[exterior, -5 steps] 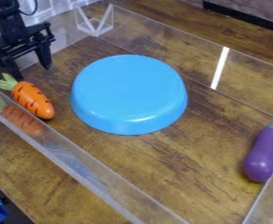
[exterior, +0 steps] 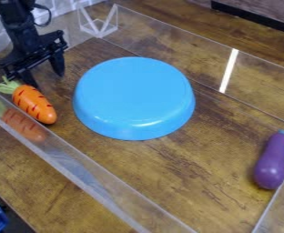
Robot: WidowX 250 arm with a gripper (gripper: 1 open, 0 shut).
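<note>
My black gripper [exterior: 33, 56] is at the upper left of the camera view, low over the wooden floor behind an orange toy carrot [exterior: 33, 104] with green leaves. I cannot tell whether its fingers are open or shut. A large blue upturned bowl or disc [exterior: 134, 96] lies in the middle. A purple eggplant [exterior: 271, 163] lies at the right.
Clear plastic walls [exterior: 102, 182] bound the wooden area, one running along the lower left close to the carrot. The floor below and to the right of the blue disc is otherwise clear.
My gripper has moved a little to the right from the left edge, shifting slightly over the last second. The carrot, blue disc and eggplant look unmoved.
</note>
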